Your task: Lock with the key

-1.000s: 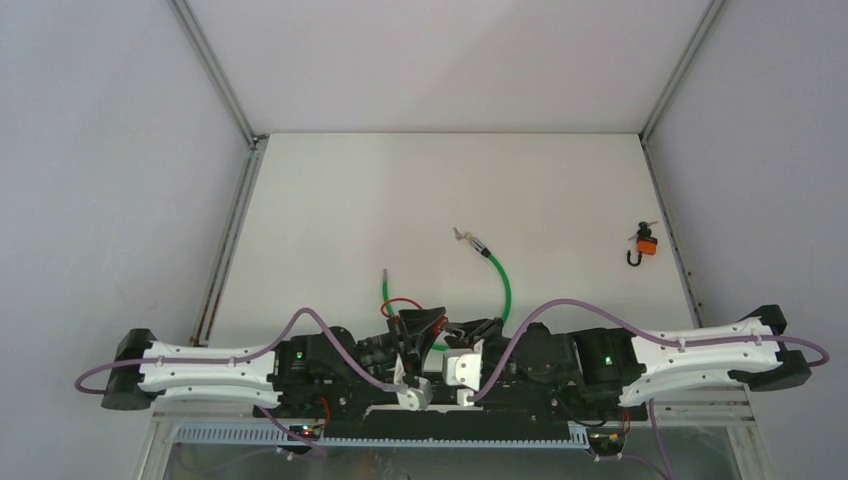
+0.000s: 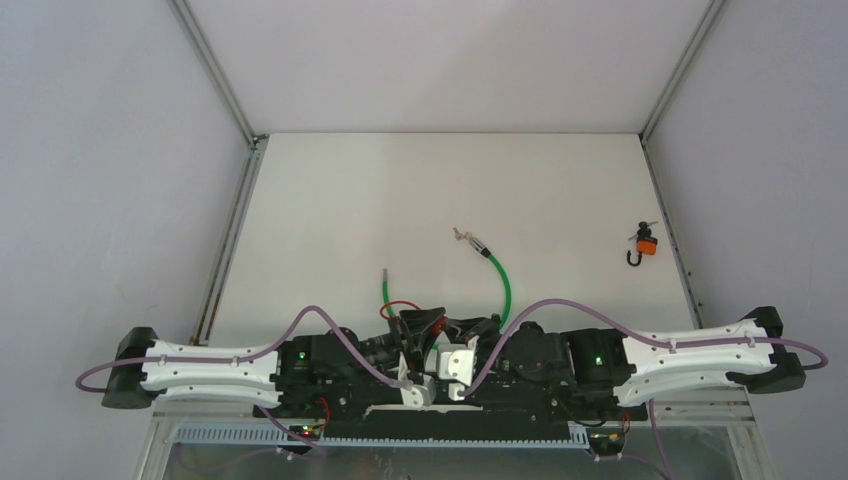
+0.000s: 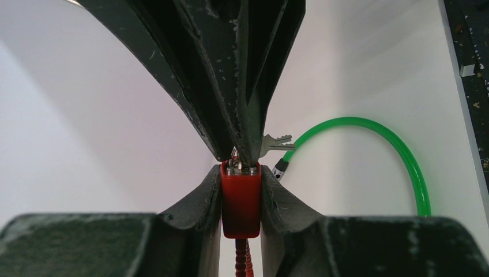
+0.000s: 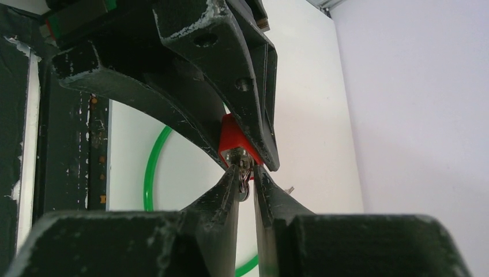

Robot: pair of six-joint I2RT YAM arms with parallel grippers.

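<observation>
A red padlock body (image 3: pixel 241 202) is clamped upright between the fingers of my left gripper. Its red cord hangs below in the left wrist view and loops out left of the grippers in the top view, where the red loop (image 2: pixel 402 304) shows. In the right wrist view, the lock's silver end (image 4: pixel 241 156) faces my right gripper, and a metal key with a small ring (image 4: pixel 244 190) stands between the right fingertips. A narrow gap shows between those fingers. How far the key sits in the lock is hidden.
A green cable lock (image 2: pixel 505 290) curves over the white table, with keys (image 2: pixel 459 235) at its head. An orange padlock (image 2: pixel 646 245) lies at the far right. The table's back half is mostly clear; both arms meet near its front edge.
My right arm has shifted slightly to the left, towards the left gripper. The left arm has shifted slightly to the right; the things on the table look unmoved.
</observation>
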